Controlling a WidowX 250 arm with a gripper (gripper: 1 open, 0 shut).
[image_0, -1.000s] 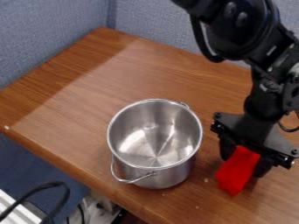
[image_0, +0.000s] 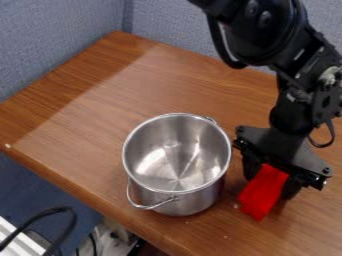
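Note:
My gripper (image_0: 278, 170) is low over the table at the right, shut on a red block (image_0: 261, 193), which is tilted and partly hidden by the fingers. Just left of it stands a steel pot (image_0: 174, 160) with a wire handle, upright and empty.
The wooden table (image_0: 107, 90) is clear behind and left of the pot. Grey padded walls line the back. Off the front-left edge are a dark floor, a white object and black cables.
The red block and my gripper have shifted very slightly up and left; the pot has not moved.

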